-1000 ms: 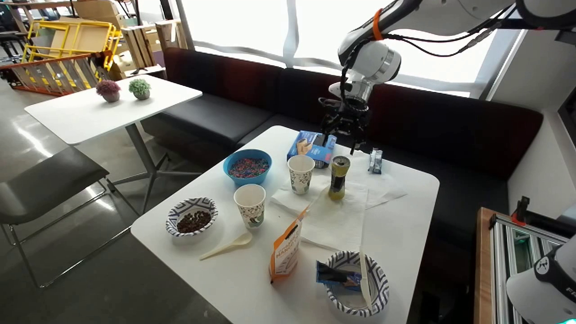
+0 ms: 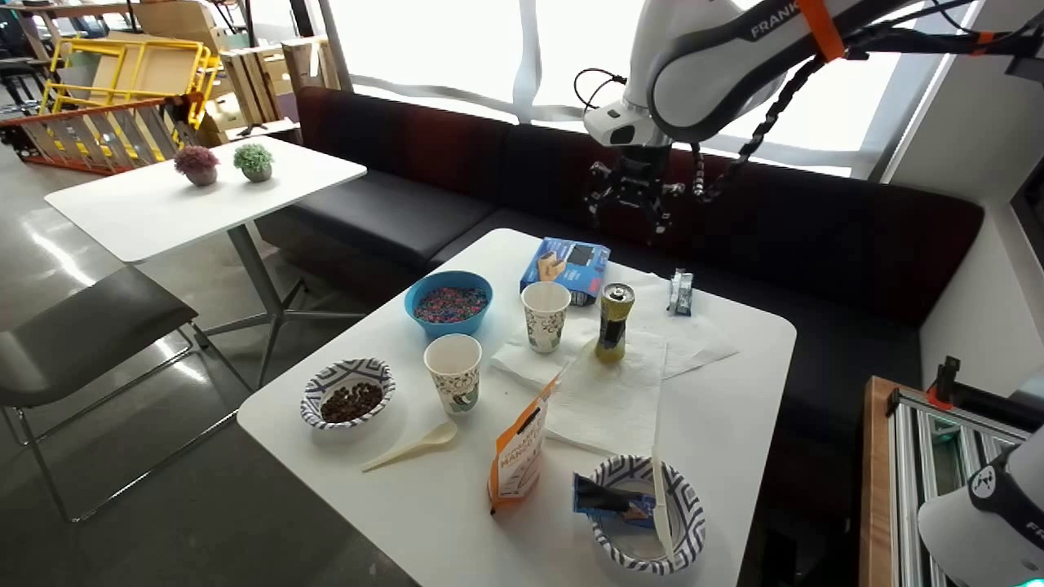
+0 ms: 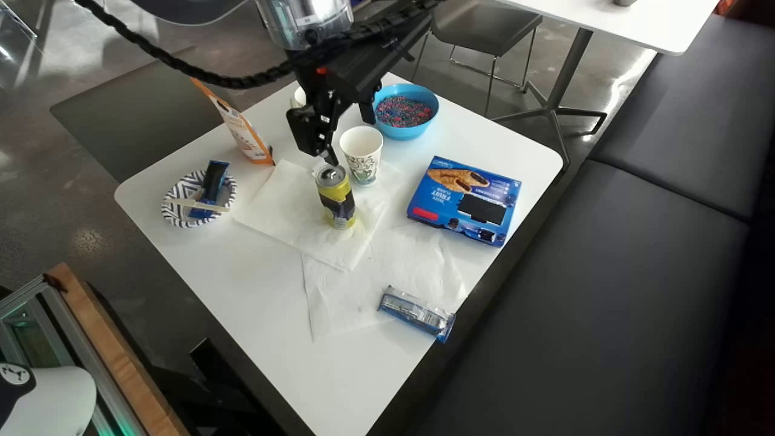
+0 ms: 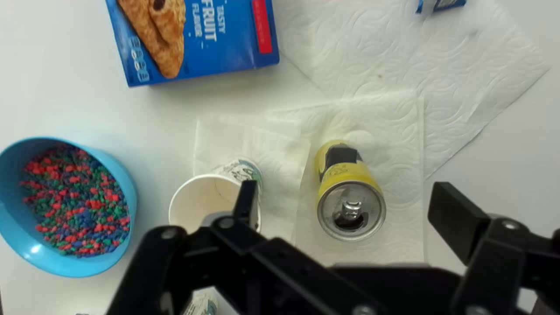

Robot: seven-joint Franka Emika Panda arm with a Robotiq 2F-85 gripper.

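My gripper [image 2: 628,215] is raised above the table, its fingers wide apart and empty. Seen from the wrist, an opened yellow and black can [image 4: 350,181] lies in line with the gap between the black fingers. The same can [image 3: 335,200] stands upright on white paper towels, below and apart from the gripper. A patterned paper cup [image 3: 361,154] stands beside it, and the left finger partly covers that cup in the wrist view. A second cup [image 2: 454,373] stands nearer the table's front left.
Around them are a blue bowl [image 2: 450,328] of coloured bits, a blue pastry box [image 3: 465,200], an orange-white bag [image 2: 519,455], a spoon [image 2: 411,446], two patterned bowls and a wrapped bar [image 3: 416,312]. Bare tabletop [image 3: 240,280] shows beside the towels.
My gripper is higher above the table than a second ago, and the arm has swung into a different pose. The things on the table look unmoved.
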